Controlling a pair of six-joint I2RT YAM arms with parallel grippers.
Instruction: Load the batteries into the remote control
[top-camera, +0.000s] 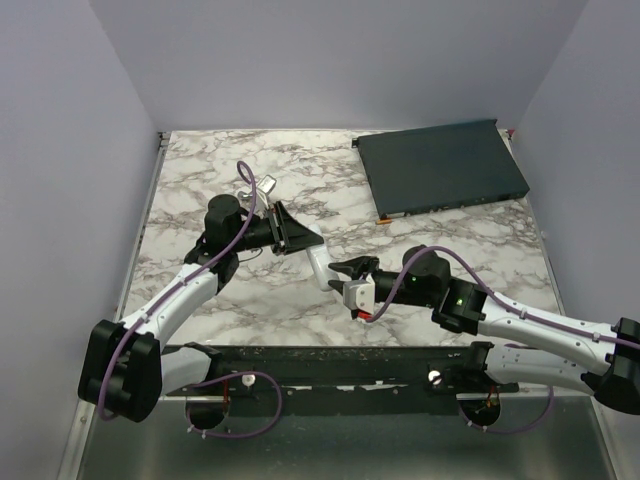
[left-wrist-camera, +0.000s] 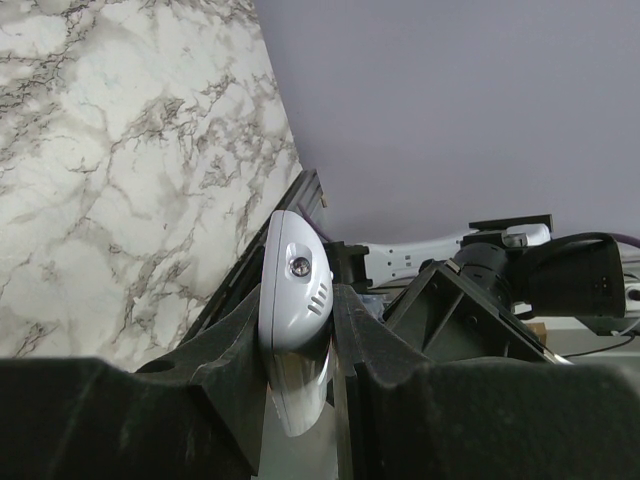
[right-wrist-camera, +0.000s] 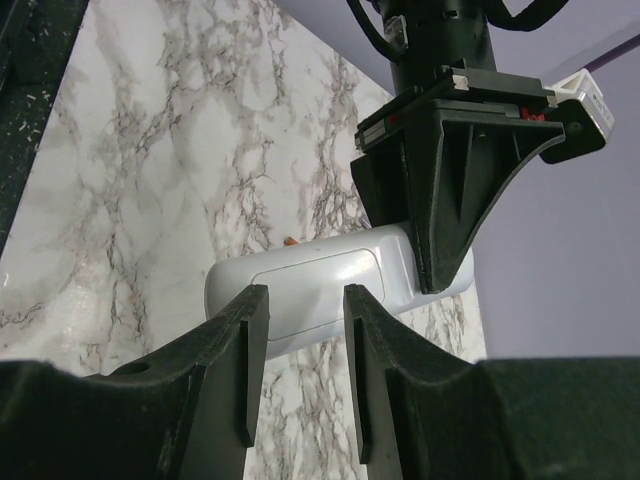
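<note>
A white remote control (top-camera: 321, 266) is held above the table in the top view, one end in my left gripper (top-camera: 318, 240). In the left wrist view, the left fingers are shut on the remote (left-wrist-camera: 298, 310), its narrow end with a screw and slots facing up. My right gripper is at the remote's other end. Its fingertips stand some way apart in front of the outlined panel on the remote (right-wrist-camera: 320, 285). The panel shows between them, and whether they grip or only touch it cannot be made out. No battery is visible in either gripper.
A dark flat box (top-camera: 440, 165) lies at the back right of the marble table (top-camera: 330, 165). A small orange-tipped item (top-camera: 384, 221), perhaps a battery, lies by its near left corner. The left and middle of the table look clear.
</note>
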